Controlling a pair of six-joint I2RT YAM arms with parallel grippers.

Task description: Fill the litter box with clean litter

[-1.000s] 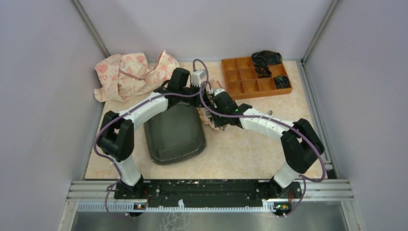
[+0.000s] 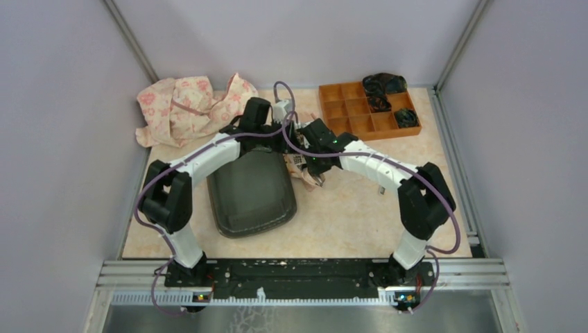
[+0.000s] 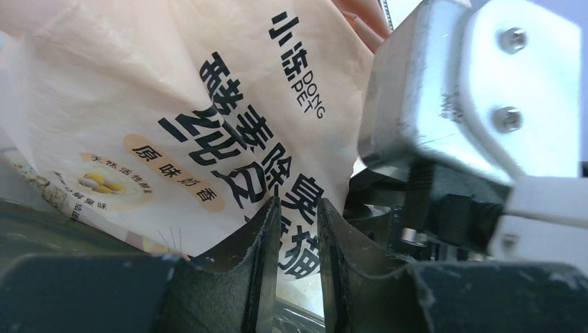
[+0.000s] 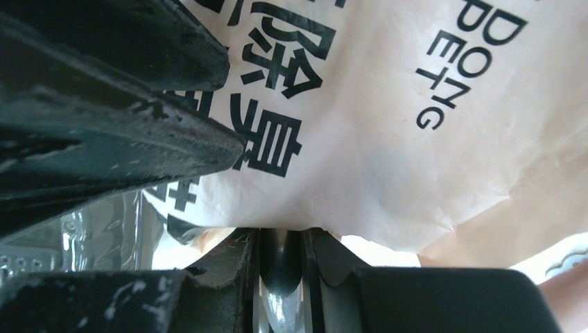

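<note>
The dark grey litter box (image 2: pixel 251 198) lies empty left of centre. A pale pink litter bag with black lettering (image 3: pixel 298 90) lies at its right side, mostly covered by both grippers in the top view. My left gripper is part open, its fingertips over the lettering and no bag fold visible between them. From the right my right gripper reaches in under the bag's edge (image 4: pixel 333 187). A dark piece with a silvery end (image 4: pixel 283 305) shows between its fingers; whether it is gripped cannot be told. The left gripper's fingers (image 4: pixel 173 149) are close by.
Flowered pink cloth (image 2: pixel 184 107) is heaped at the back left. An orange compartment tray (image 2: pixel 347 107) with black items (image 2: pixel 381 84) stands at the back right. A tiny object (image 2: pixel 381 189) lies on the table beside the right arm. Bare table lies at front right.
My right arm has swung slightly left and toward the back, its gripper moving closer to the left one. The left gripper has shifted very slightly left. The litter box has not moved.
</note>
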